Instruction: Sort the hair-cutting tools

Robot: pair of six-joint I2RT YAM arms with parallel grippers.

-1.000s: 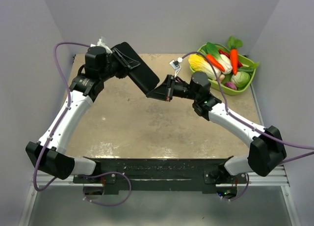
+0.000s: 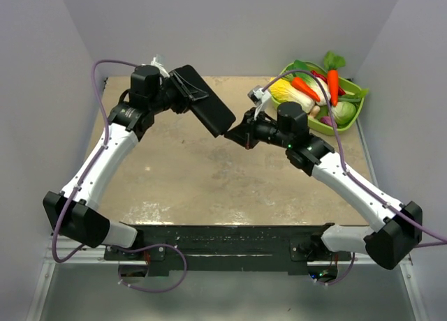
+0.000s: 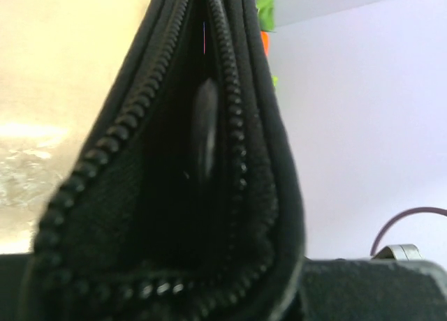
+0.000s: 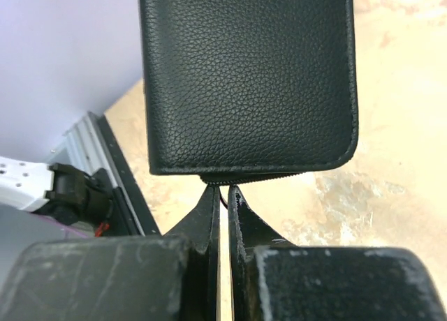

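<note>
A black leather zippered case hangs in the air between the arms, held at its upper left by my left gripper, shut on it. In the left wrist view the zipper is parted, showing a dark interior with an indistinct elongated item. The case's padded face fills the upper right wrist view. My right gripper is shut at the case's lower end, at the zipper edge; a thin cord shows by its fingertips, and how much it grips there is hidden.
A green basket of toy vegetables sits at the back right of the table. The tan tabletop is otherwise clear, with walls behind and to both sides.
Since about a second ago, the case and both grippers have moved rightward in the top view, the right arm further.
</note>
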